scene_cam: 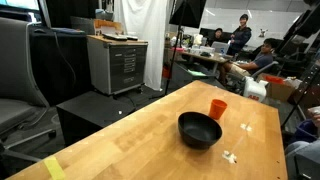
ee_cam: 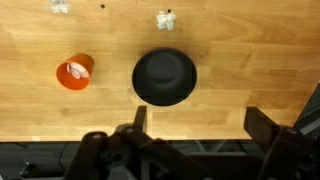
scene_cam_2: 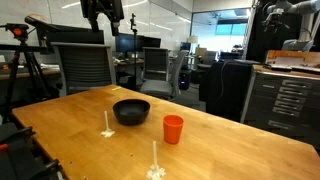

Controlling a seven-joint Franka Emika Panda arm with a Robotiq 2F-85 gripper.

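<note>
A black bowl [scene_cam: 200, 130] rests on the wooden table, its open top facing up and its inside looking empty in the wrist view. Beside it stands an orange-red cup [scene_cam_2: 173, 129]; from above, something whitish shows inside the cup [ee_cam: 75, 71]. Two small pale items with thin stems are on the table, one nearer the bowl [scene_cam_2: 108, 125] and another at the front [scene_cam_2: 155, 165]. High over the table, my gripper is open, its dark fingers wide apart and nothing between them. The bowl lies ahead of the fingers in the wrist view, well below.
Much of the table [scene_cam_2: 235, 150] is bare around the bowl and cup. An office chair [scene_cam: 25, 90] stands by one side, and a grey drawer cabinet [scene_cam: 115, 65] is behind. People sit and stand in the far background.
</note>
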